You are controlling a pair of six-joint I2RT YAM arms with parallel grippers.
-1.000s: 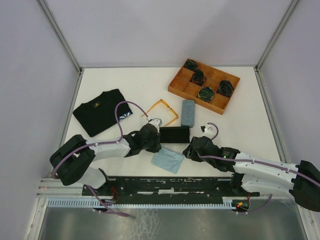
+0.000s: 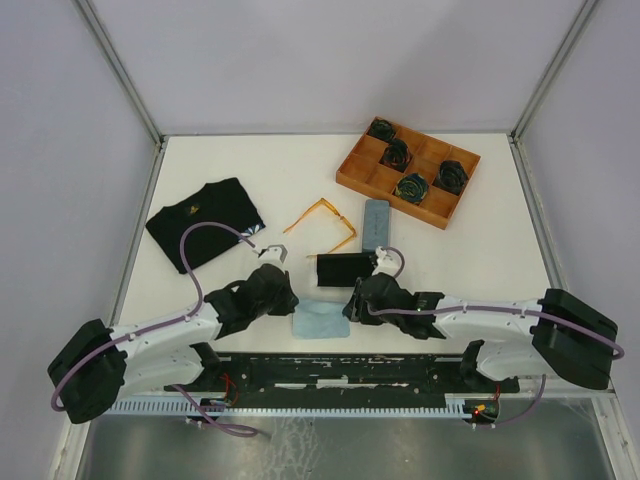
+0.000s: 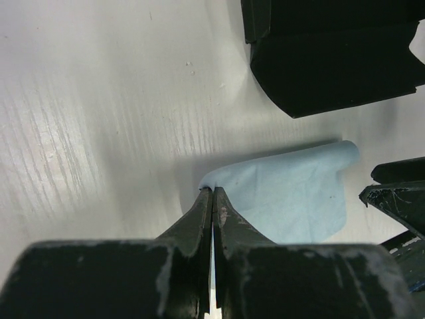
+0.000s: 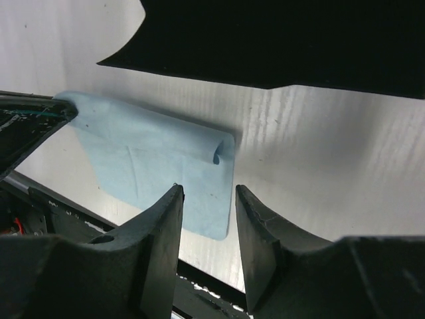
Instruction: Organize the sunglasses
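Note:
Orange-framed sunglasses (image 2: pixel 346 220) lie unfolded on the table behind the arms. Below them sits an open black case (image 2: pixel 343 268), which is close ahead of both hands. A light blue cloth (image 2: pixel 322 322) is spread flat between the two arms, its far edge folded over. The left gripper is shut on the cloth's far left corner. At the cloth's far right side, the right gripper is open, and the cloth's edge shows between and beyond its fingertips without being clamped.
A grey case (image 2: pixel 376 226) stands beside the sunglasses. At the back right, a wooden compartment box (image 2: pixel 418 160) holds several dark rolled items. A folded black garment (image 2: pixel 206 224) lies at the left. The white table has clear room at far left and right.
Both grippers have moved left and a little toward the front edge. The cloth has shifted left with them and now lies squarer to the table edge. The sunglasses and cases have stayed put.

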